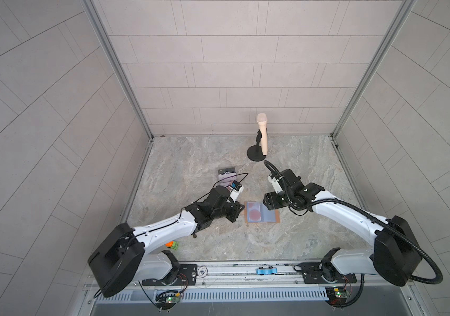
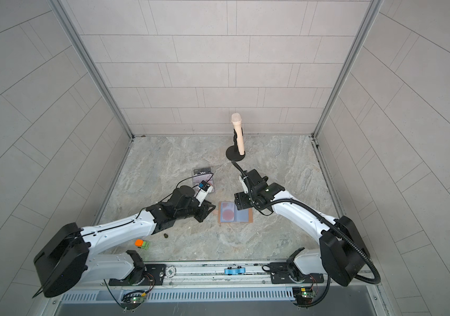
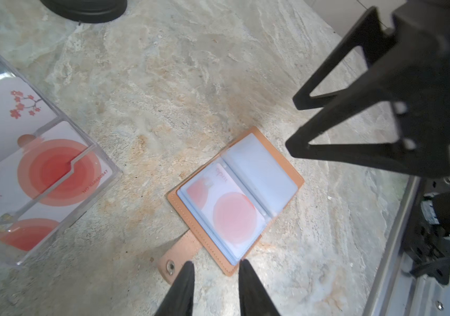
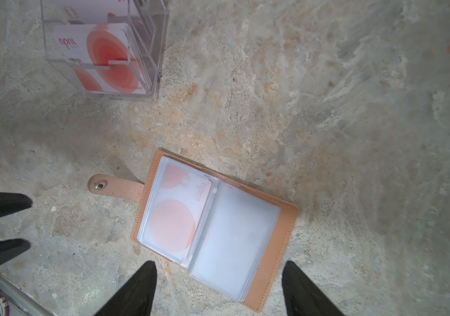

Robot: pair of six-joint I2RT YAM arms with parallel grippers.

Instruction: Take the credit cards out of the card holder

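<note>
The tan card holder [image 4: 285, 223] lies spread flat on the stone-look table, its strap [image 4: 115, 186] sticking out to the left. Under the clear sleeve of its left page sits a white card [image 4: 174, 210] with pink circles; the right page's sleeve [image 4: 235, 239] looks empty. My left gripper hovers by the strap side, its fingers part open with only table showing between them. Above the right page my right gripper is spread wide, holding nothing. In the top left view that gripper [image 1: 271, 202] partly covers the holder's far right corner.
A clear acrylic box [image 4: 103, 65] of similar cards stands behind the holder, to the left. Farther back is a black stand [image 1: 256, 152] bearing a pale microphone-like object [image 1: 262, 134]. An orange and green block [image 1: 171, 244] lies front left. Table right of the holder is clear.
</note>
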